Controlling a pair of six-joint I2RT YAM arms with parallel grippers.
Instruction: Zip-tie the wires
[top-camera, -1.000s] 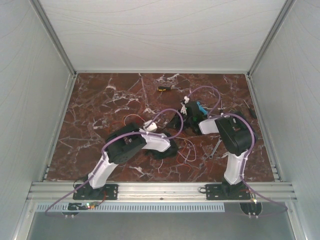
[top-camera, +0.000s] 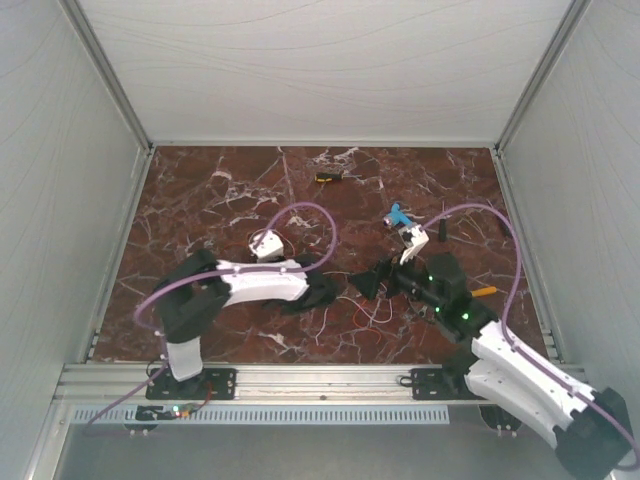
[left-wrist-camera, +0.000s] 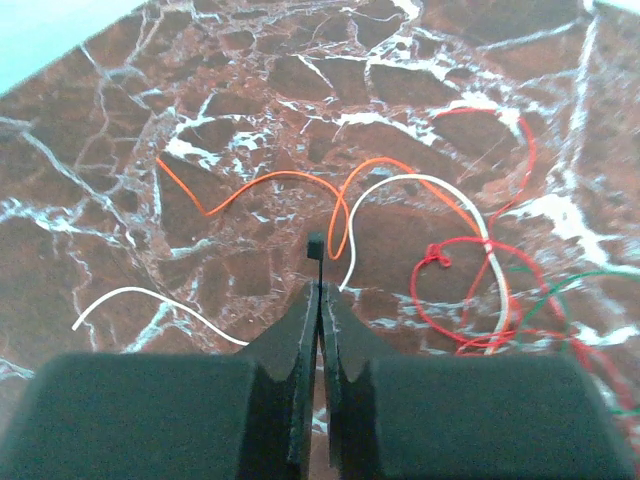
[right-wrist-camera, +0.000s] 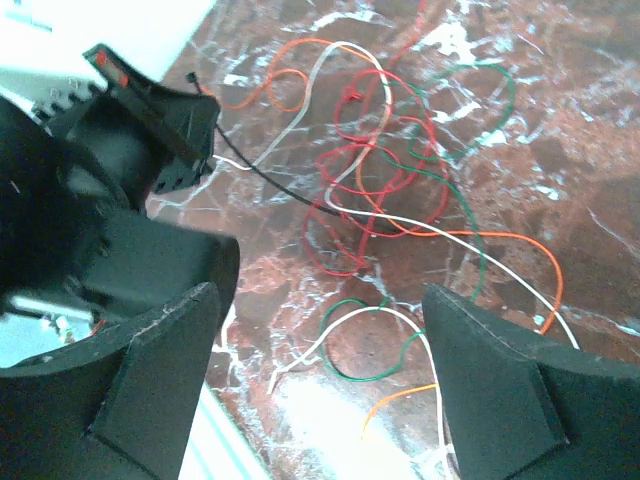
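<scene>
Red, green, orange and white wires (right-wrist-camera: 480, 243) lie loosely tangled on the marbled table. My left gripper is shut on a thin black zip tie (left-wrist-camera: 316, 247), gripped near its small square head. In the right wrist view the zip tie's tail (right-wrist-camera: 285, 187) slants down to the wires; whether it passes over or under them I cannot tell. My right gripper stands open above the wires, its fingers (right-wrist-camera: 505, 365) wide apart with nothing held. From above, both grippers are close together over the wires (top-camera: 375, 312).
A blue tool (top-camera: 398, 216) lies behind the right arm, and an orange-handled one (top-camera: 484, 291) is to its right. At the back sits a small black and yellow item (top-camera: 328, 177). The left and back areas of the table are mostly clear.
The right arm has swung round, its gripper coming toward the table's front over the wires. The left arm has shifted a little to the left and risen above the wires.
</scene>
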